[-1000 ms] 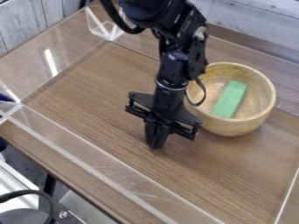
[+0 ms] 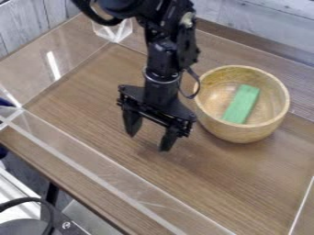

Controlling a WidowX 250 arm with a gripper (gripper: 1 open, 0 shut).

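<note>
My black gripper (image 2: 150,127) hangs just above the wooden table near the middle of the camera view, its two fingers apart with nothing visible between them. To its right is a round tan bowl (image 2: 255,129), with a green block (image 2: 243,103) lying inside. The gripper is outside the bowl, to the left of it.
The wooden tabletop (image 2: 86,106) is clear to the left, in front and at the lower right. Clear plastic stands at the top left edge. Cables and a pale fixture sit at the lower left corner, beyond the table edge.
The gripper has moved up and to the left, away from the bowl, and its fingers appear wider apart. The bowl and green block look unchanged.
</note>
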